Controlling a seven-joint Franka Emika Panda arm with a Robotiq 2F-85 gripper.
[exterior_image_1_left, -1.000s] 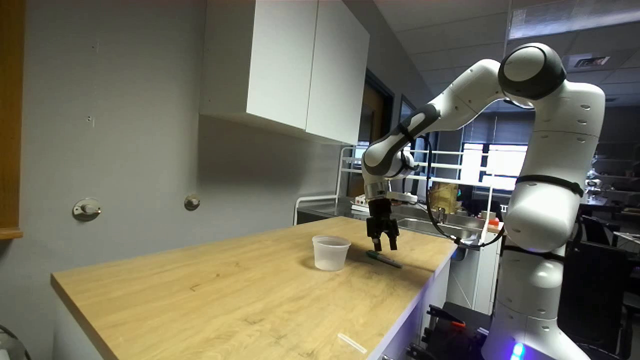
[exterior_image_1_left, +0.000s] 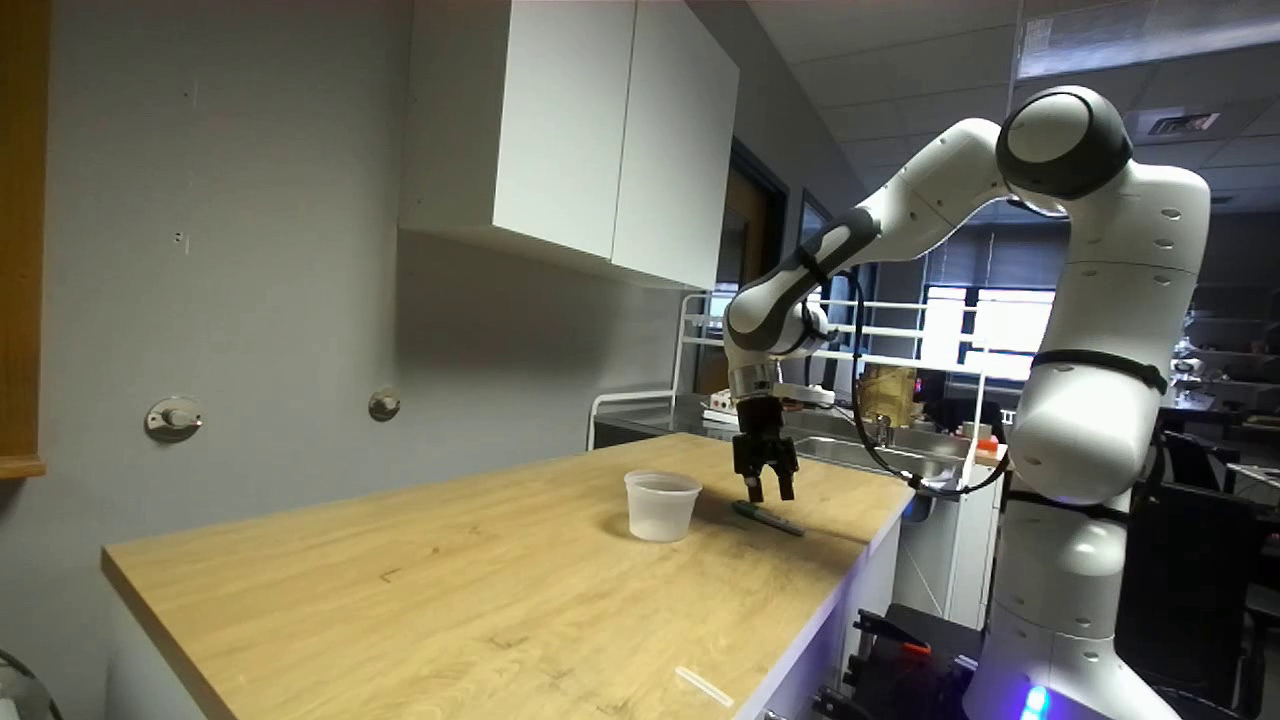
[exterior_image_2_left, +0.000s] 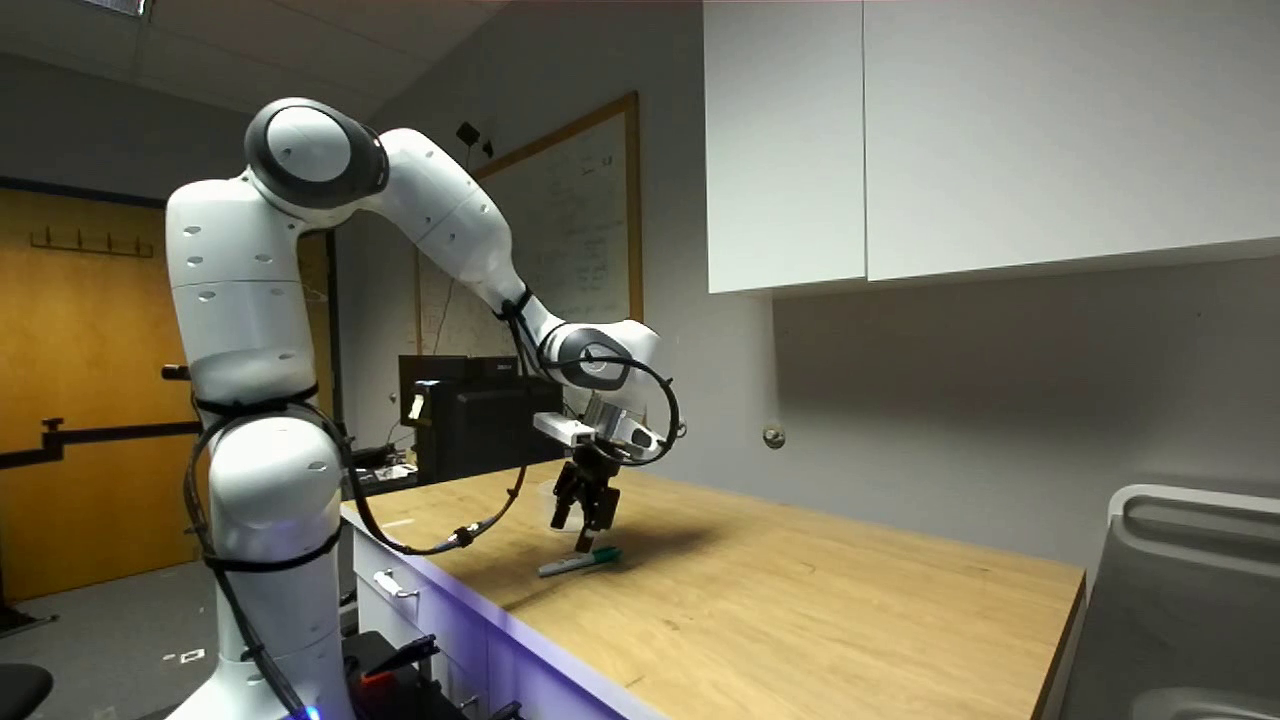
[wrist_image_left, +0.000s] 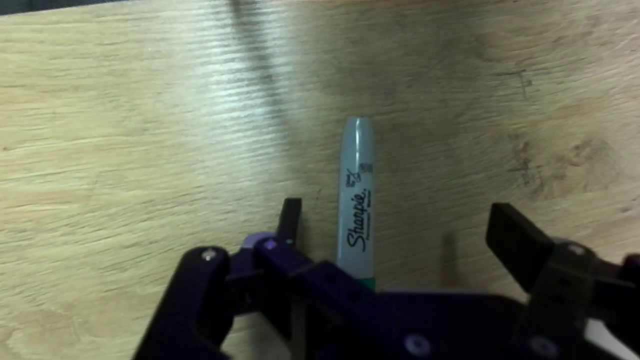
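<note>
A grey Sharpie marker (wrist_image_left: 358, 204) with a green end lies flat on the wooden counter; in the wrist view its lower end is covered by the gripper's body. The same marker (exterior_image_1_left: 768, 518) shows in exterior view 1 just below my gripper (exterior_image_1_left: 770, 494). My gripper is open above it, one finger on either side in the wrist view and nothing held. From exterior view 2, the gripper (exterior_image_2_left: 572, 538) hangs over the marker (exterior_image_2_left: 581, 562), its fingertips seeming a little above the counter. A translucent plastic cup (exterior_image_1_left: 660, 509) stands upright beside the marker.
Much of the wooden counter (exterior_image_1_left: 456, 576) is bare. A white strip (exterior_image_1_left: 704, 686) lies near its front edge. Wall cabinets (exterior_image_1_left: 618, 132) hang over the back, and a sink (exterior_image_1_left: 882, 460) lies past the far end.
</note>
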